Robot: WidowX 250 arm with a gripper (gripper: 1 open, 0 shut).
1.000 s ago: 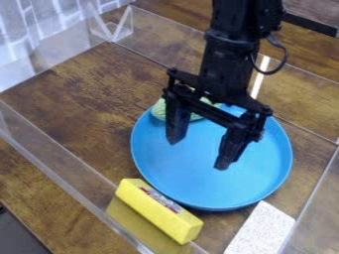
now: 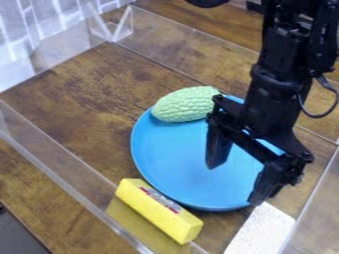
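Note:
My gripper [image 2: 244, 155] is open, its dark fingers angled down over the right part of a blue plate [image 2: 169, 164], with nothing seen between them. A light green textured oblong object [image 2: 184, 103] lies at the plate's upper left edge. A yellow block [image 2: 157, 208] with a printed label lies below the plate at the left. A white rectangular object [image 2: 259, 234] is at the lower right, partly out of frame.
The wooden floor [image 2: 66, 119] is otherwise bare to the left. Clear low walls edge the workspace, and a white lattice-like thing [image 2: 27, 30] stands at the upper left.
The arm and gripper have moved to the right, uncovering more of the green object and the plate's left part. The yellow block and white object are unmoved.

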